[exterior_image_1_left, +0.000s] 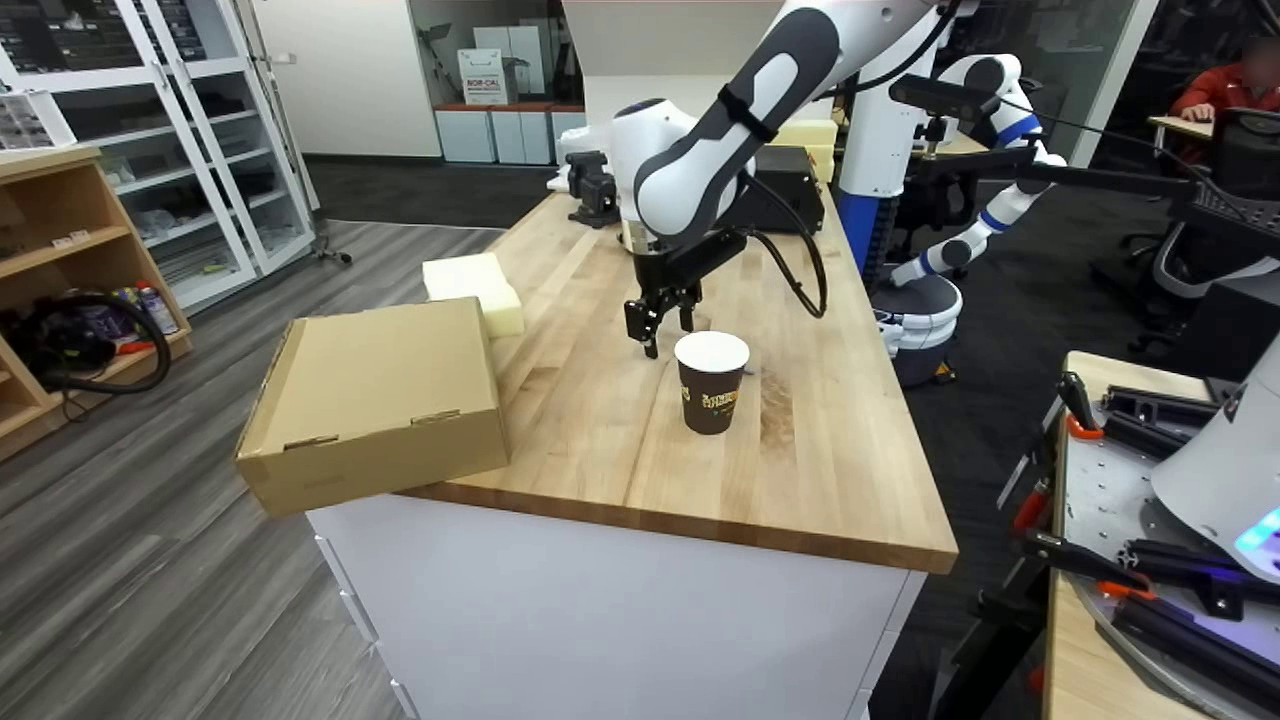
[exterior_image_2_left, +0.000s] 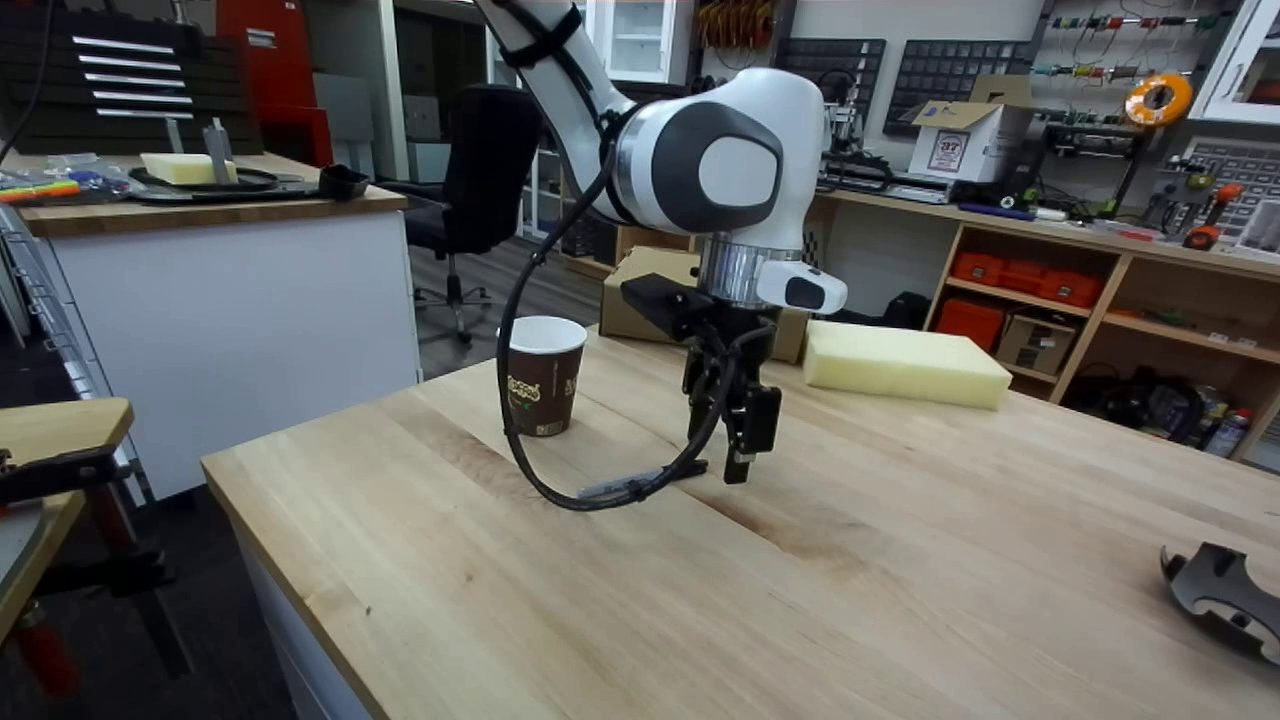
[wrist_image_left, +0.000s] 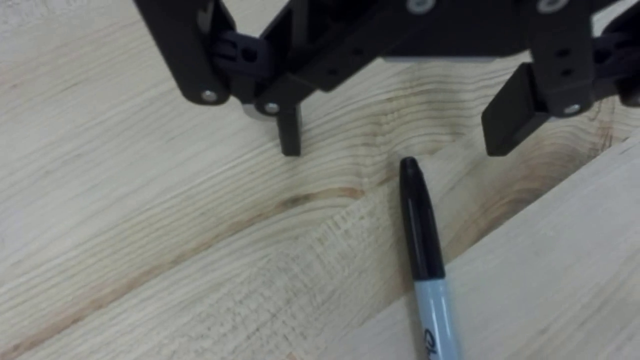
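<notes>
A marker (wrist_image_left: 423, 240) with a black cap and a grey-blue barrel lies on the wooden tabletop in the wrist view, its cap end pointing up toward the gap between my fingers. My gripper is open, low over the table, and nothing is between its fingertips. In exterior view 2 the marker (exterior_image_2_left: 624, 486) shows beside the gripper (exterior_image_2_left: 716, 470), partly crossed by the hanging cable. A brown paper cup (exterior_image_1_left: 710, 396) with a white rim stands upright near the gripper (exterior_image_1_left: 669, 340) in exterior view 1.
A closed cardboard box (exterior_image_1_left: 381, 390) overhangs the table's edge, with a pale yellow foam block (exterior_image_1_left: 476, 288) behind it. A dark curved part (exterior_image_2_left: 1224, 594) lies at the right in exterior view 2. Much of the wooden tabletop (exterior_image_2_left: 540, 612) is bare.
</notes>
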